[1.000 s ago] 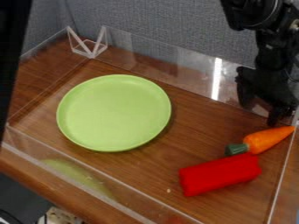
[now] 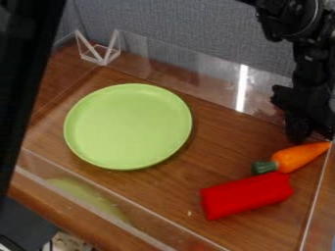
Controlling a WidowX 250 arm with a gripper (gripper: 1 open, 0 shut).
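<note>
A toy carrot (image 2: 299, 156), orange with a green top, lies at the right of the wooden surface, just above a red cylinder (image 2: 246, 196) lying on its side. A light green plate (image 2: 127, 126) is at the left. My black gripper (image 2: 309, 122) is at the upper right, low over the area just behind the carrot's tip; its fingers are dark against the dark arm, and I cannot tell whether they are open or shut.
Clear plastic walls (image 2: 197, 78) enclose the work area. A white wire-like piece (image 2: 98, 49) stands at the back left corner. The wood between the plate and the carrot is bare.
My gripper and arm have shifted very slightly; the carrot, red cylinder and plate are unchanged.
</note>
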